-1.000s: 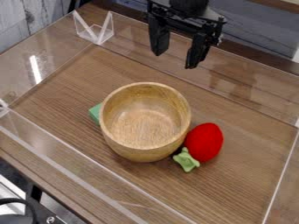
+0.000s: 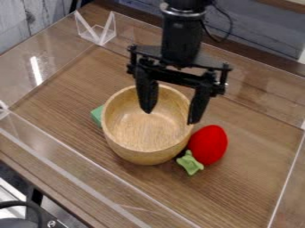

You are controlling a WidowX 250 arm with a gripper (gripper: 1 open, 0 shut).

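Observation:
My gripper [image 2: 179, 96] is a black two-sided tool, open, hanging over the rear of a wooden bowl [image 2: 143, 135], with nothing seen between its fingers. A red object [image 2: 210, 143], roughly oval, lies right of the bowl, with a small green piece [image 2: 191, 164] just below it. Another green object [image 2: 99, 115] shows at the bowl's left, partly hidden behind it.
The wooden table [image 2: 66, 156] is mostly clear on the left and at the right front. A white wire-like object [image 2: 98, 25] stands at the back left. A dark cable [image 2: 27, 207] lies at the lower left edge.
My gripper has moved toward the front of the view, from behind the bowl to over it, and appears larger. The objects on the table have not moved.

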